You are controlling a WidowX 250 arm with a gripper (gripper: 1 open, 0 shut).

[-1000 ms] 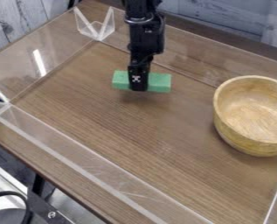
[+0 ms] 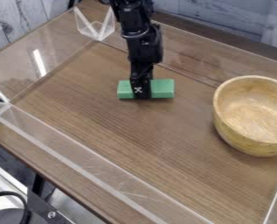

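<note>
The black gripper (image 2: 141,88) reaches down from the top middle of the view, shut on a green block (image 2: 161,89) near the middle of the wooden table (image 2: 164,166). The block's ends show on either side of the dark fingers, and its middle is hidden by them.
A large tan bowl (image 2: 252,114) stands at the right. A clear plastic object (image 2: 95,24) is at the back left. Cables (image 2: 15,206) lie at the lower left corner. The front and left of the table are clear.
The gripper and green block have shifted slightly down in the view from where they were, and the arm looks a little more tilted over the block.
</note>
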